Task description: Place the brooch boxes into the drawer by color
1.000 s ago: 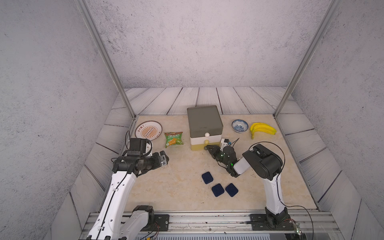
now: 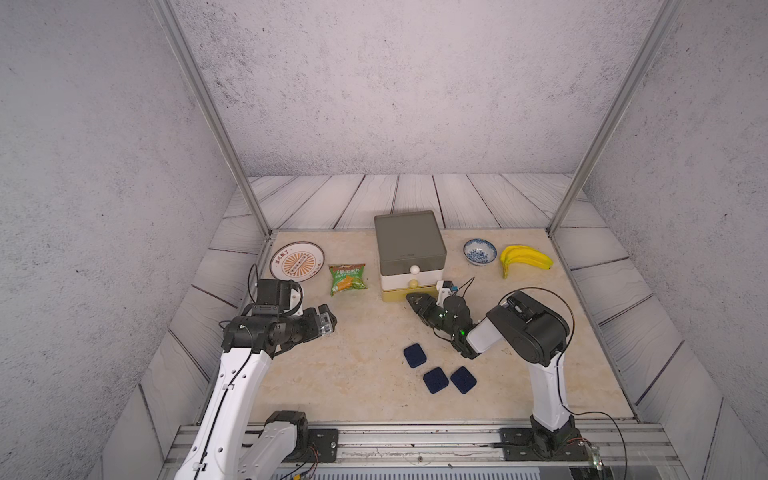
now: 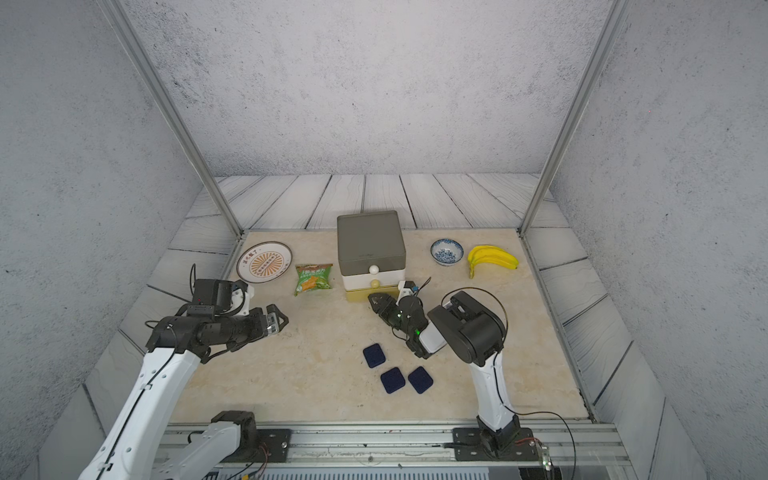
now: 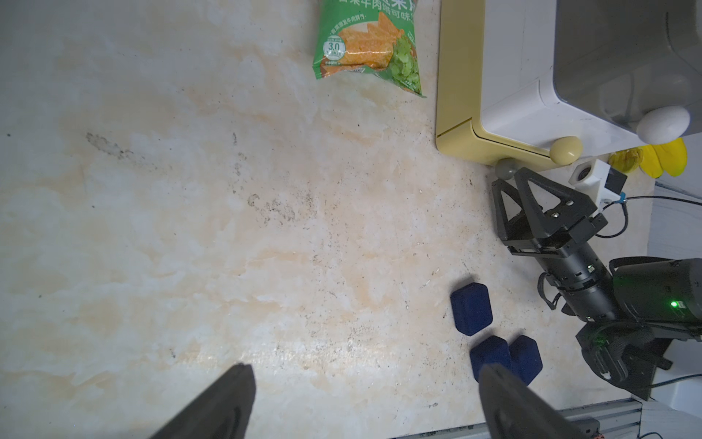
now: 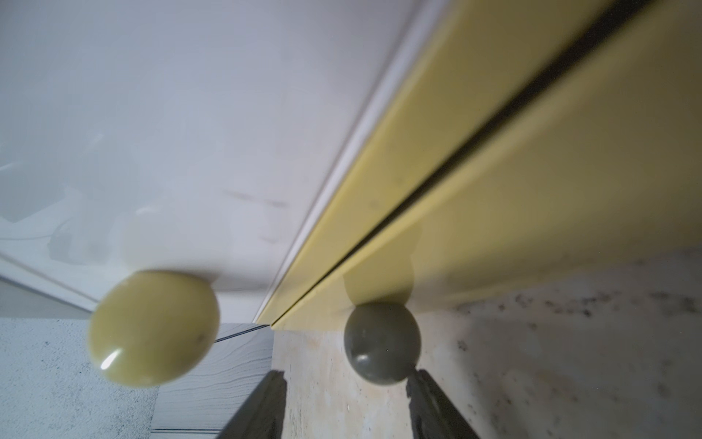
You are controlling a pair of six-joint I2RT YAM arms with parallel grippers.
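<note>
A cabinet [image 2: 410, 240] has a grey top, a white middle drawer [image 4: 512, 66] and a yellow bottom drawer [image 5: 526, 226] with a grey knob [image 5: 382, 347]. A narrow dark gap runs along the top of the yellow drawer's front. My right gripper is partly open at that knob; its fingers [image 5: 431, 402] are apart, with the right one close to the knob. Whether they touch cannot be told. Three dark blue brooch boxes [image 2: 435, 380] lie on the table in front of the cabinet. My left gripper stands open and empty above the table's left side.
A green snack bag [image 2: 347, 278] and a plate [image 2: 297, 261] are left of the cabinet. A blue-and-white bowl [image 2: 480, 252] and bananas [image 2: 525, 257] sit to its right. Bare table lies between the left gripper and the boxes.
My right gripper has shifted slightly left in the top left view and now hides the bottom knob there. The boxes and the left gripper have stayed nearly still.
</note>
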